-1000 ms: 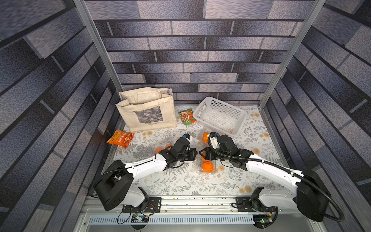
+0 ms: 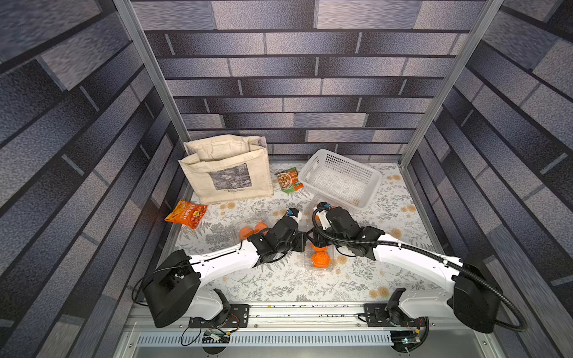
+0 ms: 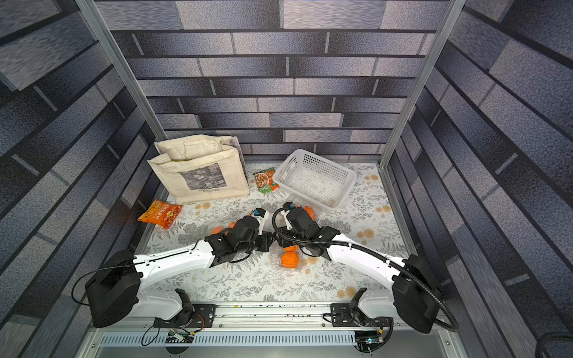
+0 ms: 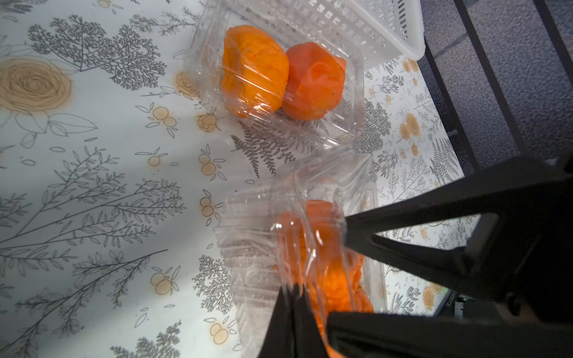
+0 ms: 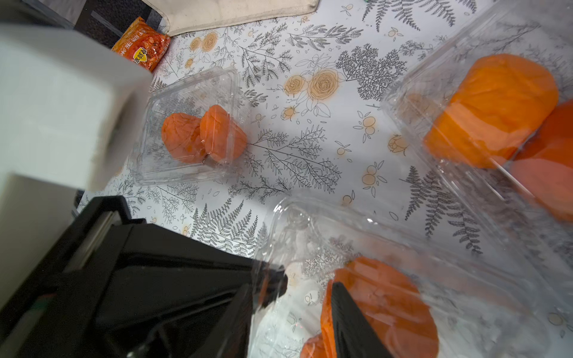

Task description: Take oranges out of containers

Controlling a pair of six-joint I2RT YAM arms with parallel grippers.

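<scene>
A clear plastic container with oranges in it lies between my two grippers. My left gripper is shut, its fingertips at the crinkled plastic edge; whether the thin film is pinched between them I cannot tell. My right gripper reaches in from the right with its fingers parted, one finger against the plastic, over an orange. A second container holds two oranges behind. A third container with two oranges sits on the left.
A white basket stands empty at the back right, close to the second container. At the back left are a cloth bag, a green-and-orange packet and an orange snack bag. The front table area is clear.
Both grippers have shifted slightly: the left one a little right and down, the right one a little left, so they stand closer together. The orange at the front has moved slightly.
</scene>
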